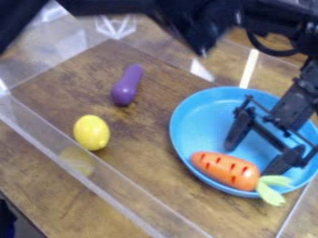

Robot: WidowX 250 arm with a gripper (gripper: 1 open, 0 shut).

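A toy carrot (226, 169), orange with green leaves, lies in the front part of a blue bowl (199, 116) on the right. My black gripper (263, 144) reaches into the bowl from the upper right, behind the carrot. Its fingers are dark, and they are open with nothing between them.
A purple toy eggplant (126, 85) lies at the upper left of the wooden surface (112, 186), and a yellow egg-shaped toy (91, 132) sits below it. Clear plastic walls edge the area at the left and front.
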